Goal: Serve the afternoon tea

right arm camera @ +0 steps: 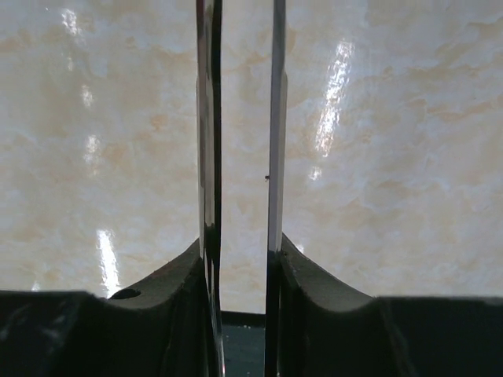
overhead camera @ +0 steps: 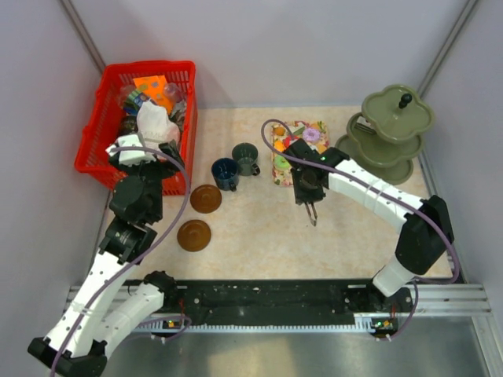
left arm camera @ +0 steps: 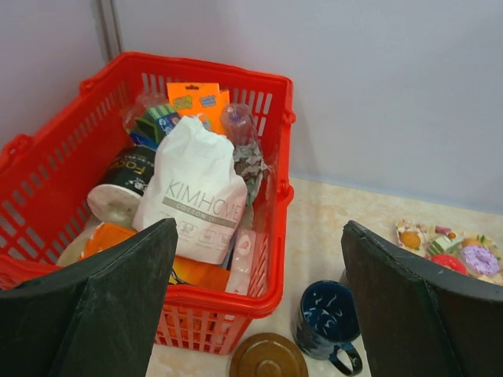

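Note:
A navy mug (overhead camera: 225, 174) and a grey-green mug (overhead camera: 244, 157) stand mid-table, with two brown coasters (overhead camera: 205, 199) left of and below them. Behind my right arm lies a board of colourful pastries (overhead camera: 313, 135); a green three-tier stand (overhead camera: 397, 118) is at the back right. My left gripper is raised by the red basket, open and empty. My right gripper holds a pair of long metal tong-like strips or fingers, pointing over bare table; they stand part open with nothing between them.
The red basket (left arm camera: 277, 236) full of bags and packages fills the back left. The front middle of the table (overhead camera: 251, 243) is clear. A dark strip runs along the front edge.

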